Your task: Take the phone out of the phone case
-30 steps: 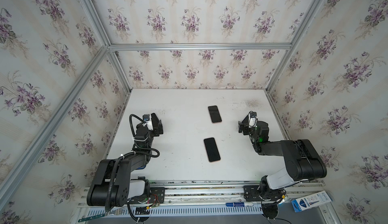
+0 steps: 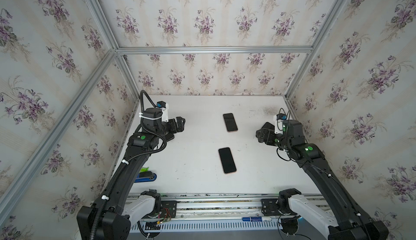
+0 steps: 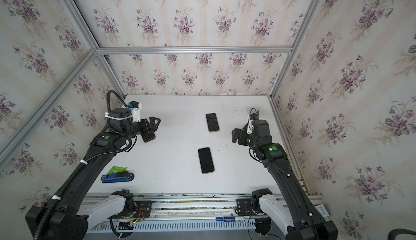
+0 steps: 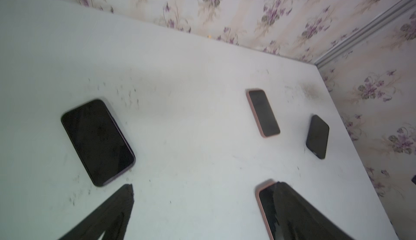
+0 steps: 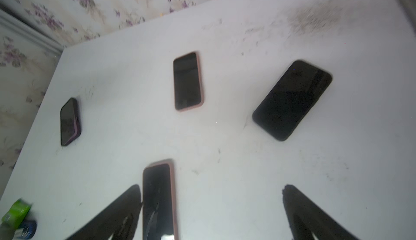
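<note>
Several phone-like slabs lie flat on the white table: a rose-gold one at the front middle (image 2: 227,160), another at the back middle (image 2: 230,122), a black one on the left (image 4: 97,141) and a black one on the right (image 5: 292,99). Whether each is cased is unclear. My left gripper (image 2: 177,124) is raised above the left phone, open and empty. My right gripper (image 2: 262,132) is held over the table near the right phone, also open with nothing between its fingers.
A blue object (image 3: 117,177) with a green packet (image 3: 116,169) sits at the front left edge. Walls close in the back and both sides. The table's middle around the phones is free.
Both arms have lifted and stretched forward from their folded poses; my left gripper moved up and to the right. The phones in the middle are unmoved.
</note>
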